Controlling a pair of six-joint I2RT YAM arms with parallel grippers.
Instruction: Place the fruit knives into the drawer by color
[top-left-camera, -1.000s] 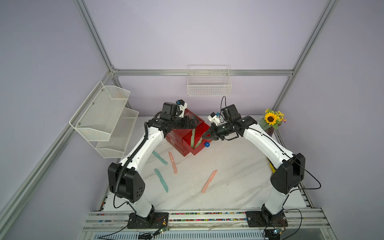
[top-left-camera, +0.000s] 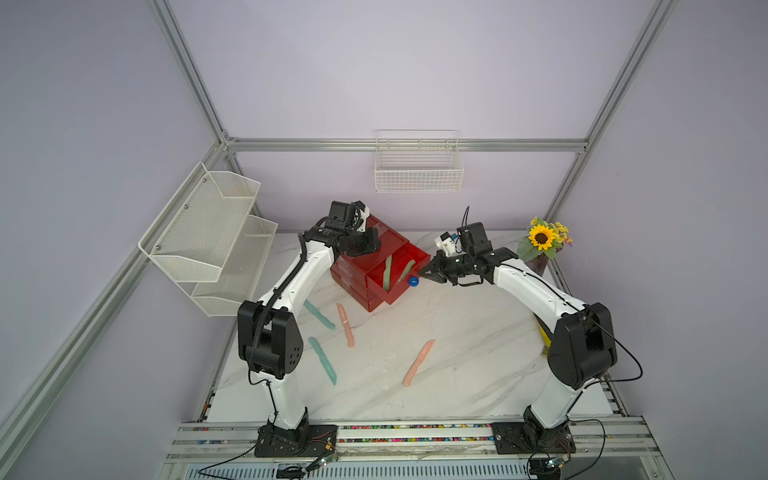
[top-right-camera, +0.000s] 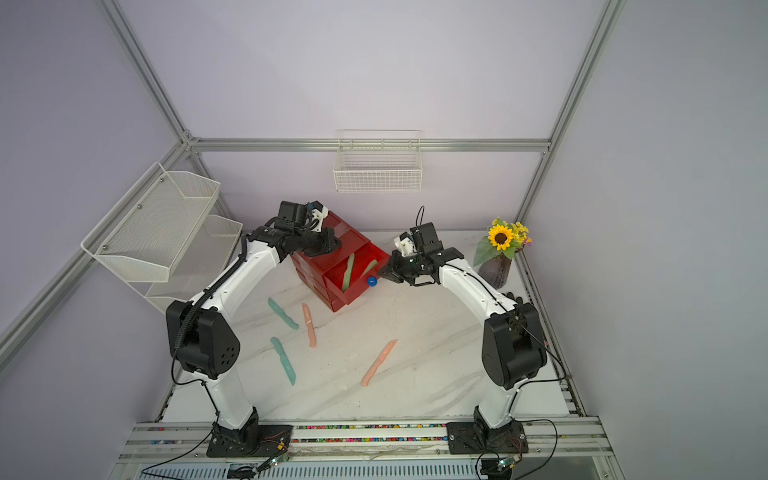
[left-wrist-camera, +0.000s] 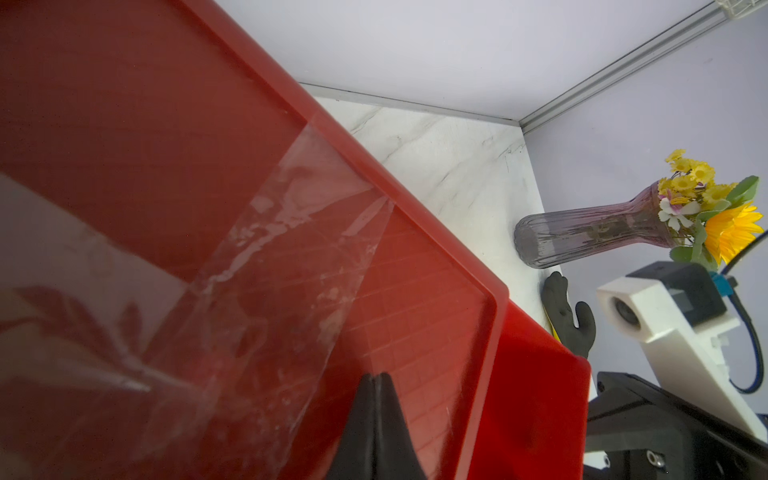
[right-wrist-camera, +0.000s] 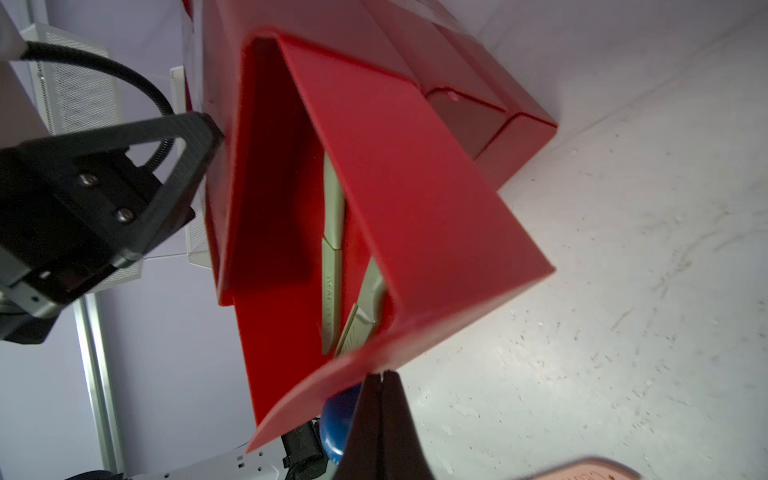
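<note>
In the red box, a drawer (right-wrist-camera: 416, 184) stands pulled out, with a blue knob (top-left-camera: 413, 281) on its front and two pale green knives (right-wrist-camera: 332, 272) inside. My shut left gripper is over the box's lid (left-wrist-camera: 400, 336), nothing visible between its fingers. My right gripper is shut at the drawer front beside the knob, with nothing visible held. Two teal knives (top-left-camera: 322, 359) (top-left-camera: 319, 314) and two pink knives (top-left-camera: 417, 364) (top-left-camera: 345, 324) lie on the table before and left of the box.
A vase of flowers (left-wrist-camera: 596, 232) stands at the back right. Wire baskets hang at the left (top-left-camera: 200, 232) and back (top-left-camera: 418, 168). The table's front right (top-left-camera: 488, 352) is clear.
My left gripper has moved back and left over the box. My right gripper has moved a little right, from above the drawer to its front. The drawer appears slightly further back.
</note>
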